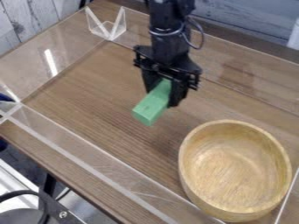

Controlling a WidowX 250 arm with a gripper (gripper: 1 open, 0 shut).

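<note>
My gripper (165, 82) is shut on a green object (152, 105), held tilted above the wooden table (82, 96) in the upper middle of the view. The object hangs below the black fingers, up and to the left of a round tan bowl (233, 175), clear of it.
A small clear V-shaped plastic item (107, 24) stands at the back left. The left and middle of the table are clear. Some dark and white equipment shows at the lower left corner and along the left edge.
</note>
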